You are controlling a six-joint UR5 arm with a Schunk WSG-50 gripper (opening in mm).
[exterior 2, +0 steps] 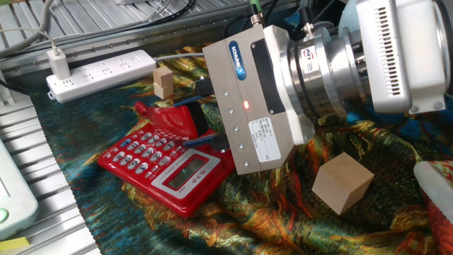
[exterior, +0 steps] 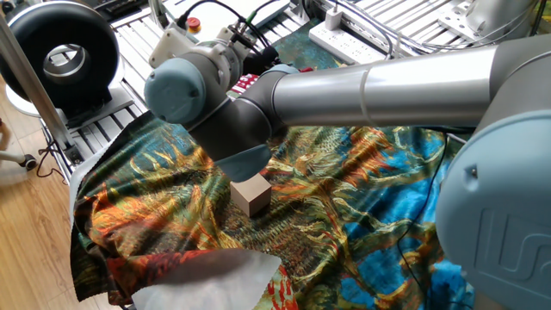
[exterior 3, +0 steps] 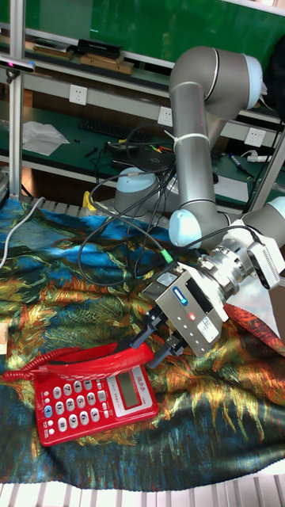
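Observation:
A red telephone (exterior 2: 152, 164) with white keys and a small display lies on the patterned cloth. Its red handset (exterior 2: 166, 120) rests along one side of the body, the cord trailing from one end in the third view (exterior 3: 32, 368). My gripper (exterior 2: 180, 123) is low over the phone, its two dark fingers spread on either side of the handset. The near finger (exterior 2: 205, 140) reaches over the phone body. No firm contact between fingers and handset can be made out. The first view hides the gripper behind the arm, with only part of the phone (exterior: 245, 83) showing.
A larger wooden block (exterior 2: 342, 183) stands on the cloth beside the gripper body. Small wooden blocks (exterior 2: 163, 83) sit beyond the far finger, near a white power strip (exterior 2: 102, 76). Open cloth lies in front of the phone.

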